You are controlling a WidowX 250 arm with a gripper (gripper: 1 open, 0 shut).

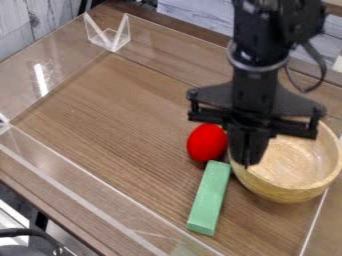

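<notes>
My gripper [245, 150] is a dark body in the upper right of the camera view, its fingertips low over the left rim of a wooden bowl [291, 170]; its fingers look shut, with nothing seen between them. A red round object [206, 142] sits just left of the bowl, partly behind the gripper. A green rectangular bar [209, 200] lies on the table [94, 140] below the red object, left of the bowl.
A clear plastic container [110, 32] stands at the back left. The left and middle of the wooden table are otherwise bare. Table edges run along the left, and a dark cable is at the lower left corner.
</notes>
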